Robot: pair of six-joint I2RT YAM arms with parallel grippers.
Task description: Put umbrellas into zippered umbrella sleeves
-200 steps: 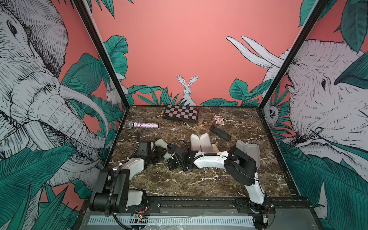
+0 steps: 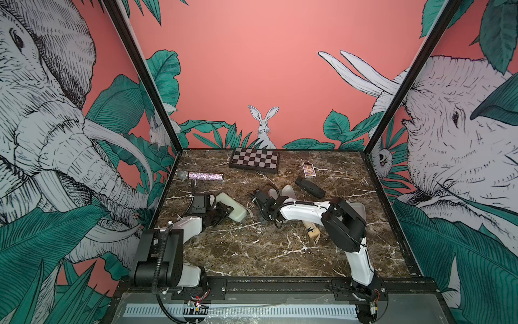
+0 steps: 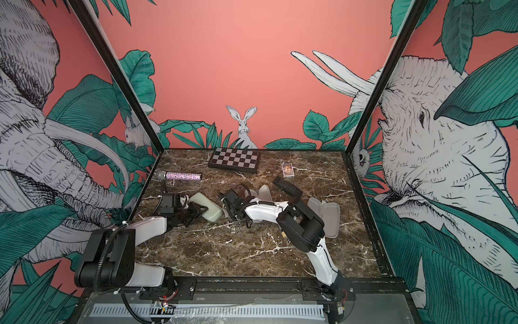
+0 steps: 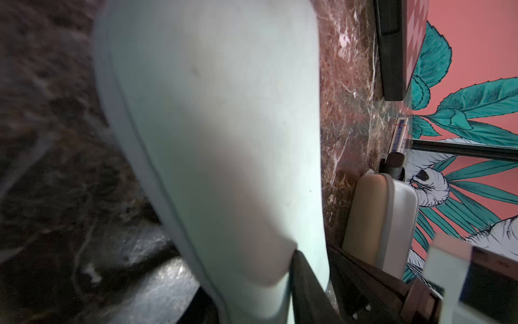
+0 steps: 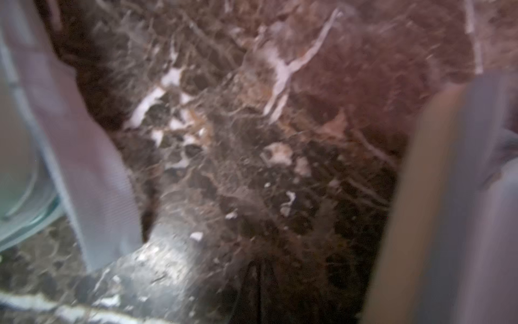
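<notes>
A pale green zippered sleeve (image 2: 231, 205) lies at centre left, my left gripper (image 2: 218, 215) shut on it; it fills the left wrist view (image 4: 210, 135). My right gripper (image 2: 260, 210) is just right of it, over bare marble between a grey strap (image 5: 91, 189) and a blurred tan-edged case (image 5: 426, 199); its shut tips show at the bottom of the right wrist view, nothing between them. An open grey case (image 3: 323, 216) lies at the right, another is partly behind my right gripper, and a tan object (image 2: 313, 232) is partly under my right arm.
A chessboard (image 2: 253, 159), a glittery microphone (image 2: 205, 176), a card box (image 2: 308, 170) and a dark elongated item (image 2: 310, 187) stand toward the back. The front of the table is mostly clear.
My right gripper has moved back and right from the green sleeve, now covering part of the middle grey case. My left gripper has shifted slightly back, uncovering more of the sleeve.
</notes>
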